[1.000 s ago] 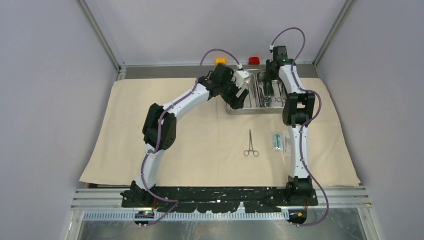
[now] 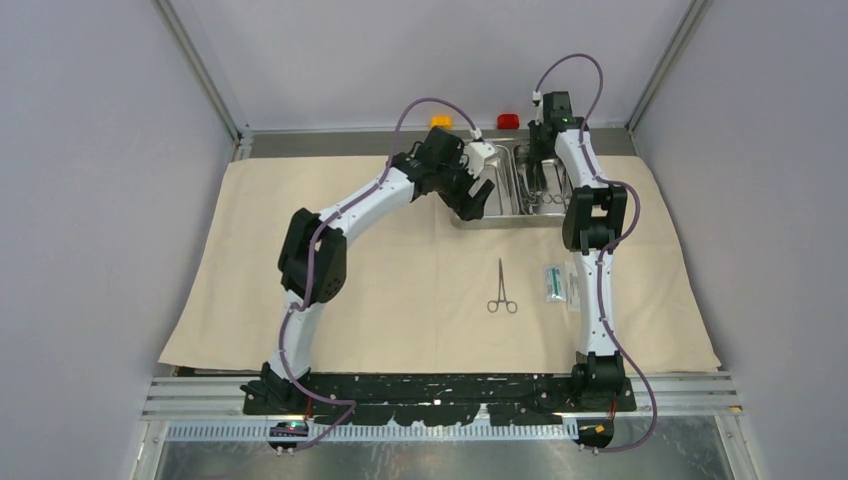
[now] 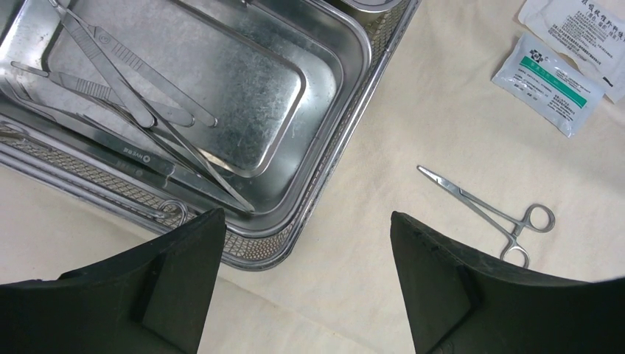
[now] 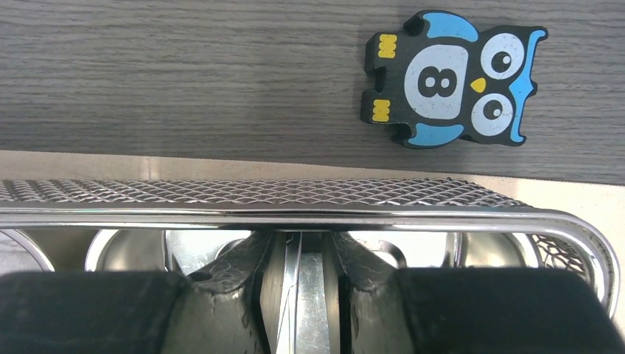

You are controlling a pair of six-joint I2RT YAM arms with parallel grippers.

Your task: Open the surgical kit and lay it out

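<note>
The metal kit basket (image 2: 508, 222) stands at the back right, holding a steel tray (image 3: 313, 96) with tweezers (image 3: 158, 85) and a dark-marked handle (image 3: 121, 147). Over the basket's front left corner, my left gripper is open, empty between its widely spaced fingers. My right gripper reaches down inside the basket near its back rim. Its fingers are a narrow gap apart, with a slim metal instrument (image 4: 290, 295) showing in the gap; no grip on it is visible. On the cloth lie needle-holder-like forceps (image 3: 490, 214) and a green-striped packet (image 3: 549, 85).
A paler packet (image 3: 578, 37) lies beside the striped one. Behind the basket rests a black and blue owl block (image 4: 453, 80); yellow (image 2: 440, 121) and red (image 2: 508, 121) blocks stand at the back edge. The cloth (image 2: 400, 310) is bare on the left.
My left arm's elbow has shifted slightly left and forward, its gripper staying over the basket corner. The right wrist has edged slightly left. The laid-out forceps and packets have not moved.
</note>
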